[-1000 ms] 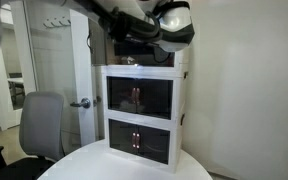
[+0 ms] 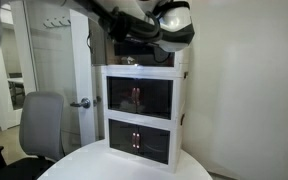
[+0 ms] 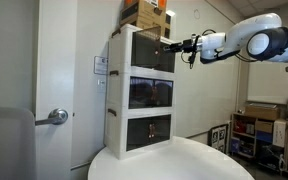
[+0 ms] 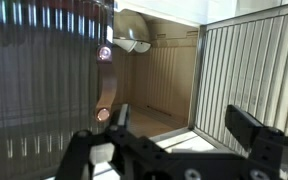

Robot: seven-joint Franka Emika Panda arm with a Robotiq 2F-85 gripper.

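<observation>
A white three-tier cabinet with dark doors stands on a round white table. In the wrist view, a closed ribbed door with a brown strap handle is at left. The other ribbed door stands swung out at right. Between them the brown-walled compartment shows, with a rounded tan item at its upper left. My gripper is open before this gap, nothing visible between its fingers. From the side, the gripper is at the top tier; in exterior view 1 the arm hides it.
Brown boxes sit on top of the cabinet. The white tabletop is bare in front. An office chair and a door with a handle are to the left in exterior view 1.
</observation>
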